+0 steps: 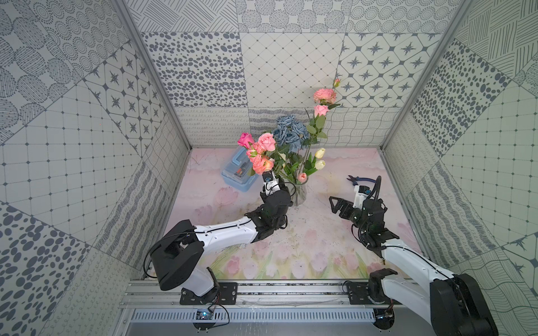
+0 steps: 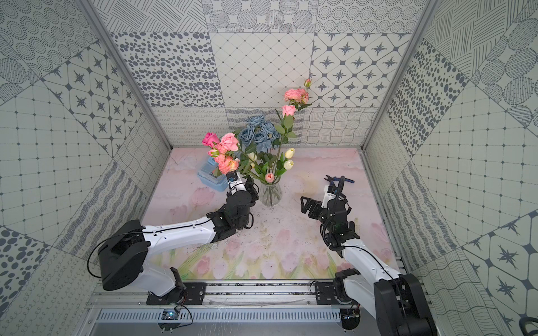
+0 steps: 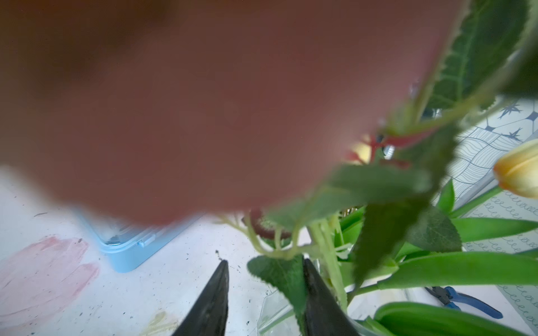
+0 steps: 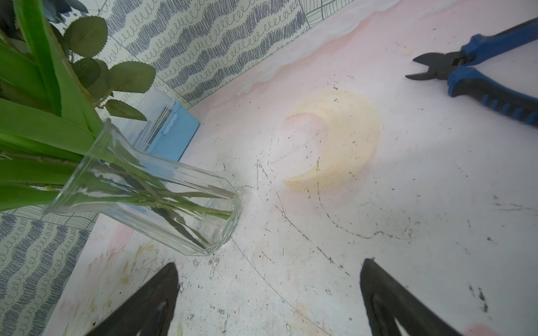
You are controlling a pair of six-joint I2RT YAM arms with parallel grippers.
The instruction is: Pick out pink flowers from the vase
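A glass vase [image 2: 270,195] holds pink roses [image 1: 266,141], blue roses [image 1: 290,131], tulips [image 1: 320,164] and leaves. My left gripper is at the left front of the bouquet, just under the pink rose cluster, its fingers part open around a leaf and beside green stems; whether it touches a stem is unclear. A blurred pink bloom fills the upper left wrist view. My right gripper stands open over bare table, right of the vase, nothing between its fingers.
A blue lidded box [image 1: 237,176] lies left of and behind the vase. Blue-handled cutters [image 4: 491,43] lie at the right. The table front and the space between vase and right gripper are clear.
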